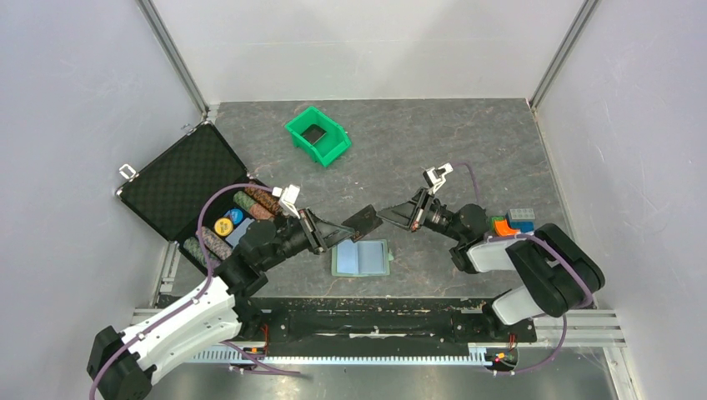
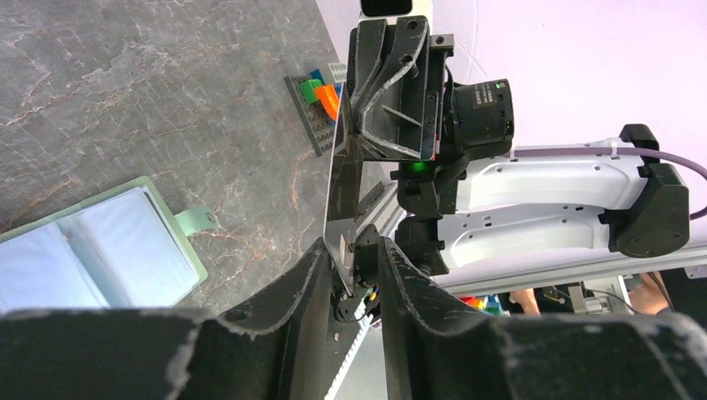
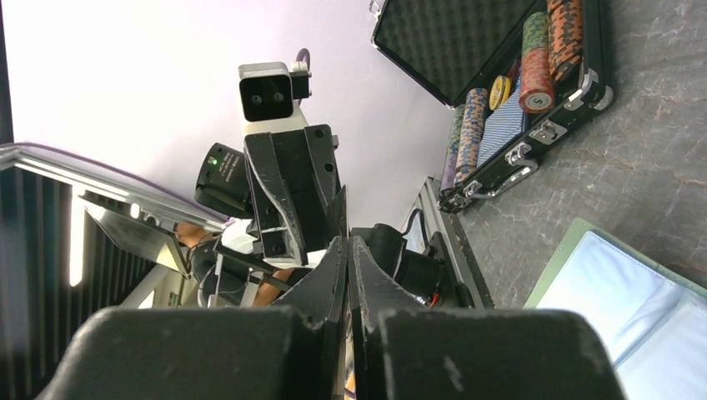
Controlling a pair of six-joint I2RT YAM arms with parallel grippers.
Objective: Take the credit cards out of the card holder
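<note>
The card holder (image 1: 361,258) lies open on the table, its pale blue pages (image 2: 125,250) edged in green. Above its far edge, a dark credit card (image 1: 364,221) is held between the two arms. My right gripper (image 1: 382,216) is shut on one end of the card; in the right wrist view the card (image 3: 343,208) shows nearly edge-on at the fingertips. My left gripper (image 1: 352,235) is part open at the opposite end. In the left wrist view, the card's near end (image 2: 338,246) reaches the gap between the fingers, whose contact with it is unclear.
A green bin (image 1: 298,125) with something dark inside stands at the back. An open case (image 1: 190,179) of poker chips fills the left side, partly under the left arm. Toy blocks (image 1: 521,227) sit at the right. The table's back right is clear.
</note>
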